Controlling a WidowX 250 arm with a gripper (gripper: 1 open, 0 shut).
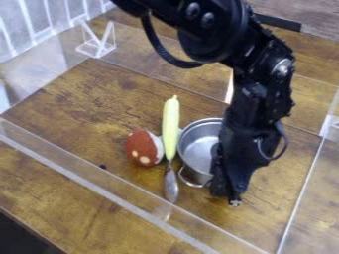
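A steel pot [199,147] stands at the centre of the wooden surface, partly hidden by my black gripper [225,184], which is low at its right front. The gripper's fingers are dark and close together; nothing shows held in them. A red mushroom-like toy [143,147] with pale spots lies left of the pot. A yellow elongated object [171,127] lies between them, and a metal utensil [171,187] points toward the front below it.
Clear plastic walls [93,179] border the area at front, right and back. The left part of the wooden surface is otherwise clear, and a small clear stand [99,40] is at the back left.
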